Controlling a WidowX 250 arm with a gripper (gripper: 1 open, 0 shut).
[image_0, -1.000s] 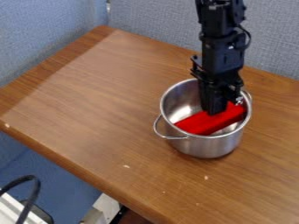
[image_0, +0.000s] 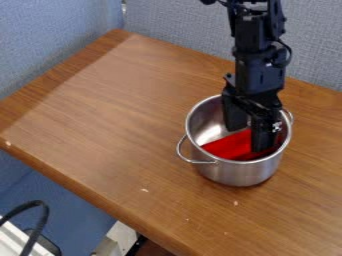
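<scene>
A steel pot (image_0: 217, 168) with wire side handles stands on the wooden table at the right. A red object (image_0: 230, 145) lies in the bottom of the pot. My black gripper (image_0: 250, 128) reaches down into the pot from above, open, its fingers over and beside the red object and partly hiding it.
The wooden table (image_0: 100, 120) is clear to the left of the pot. Pale blue padded walls surround the back and left. A white object with a black cable (image_0: 30, 225) is at the bottom left, off the table.
My gripper has descended deeper into the pot, and its fingers now cover more of the red object. The pot stands in about the same place.
</scene>
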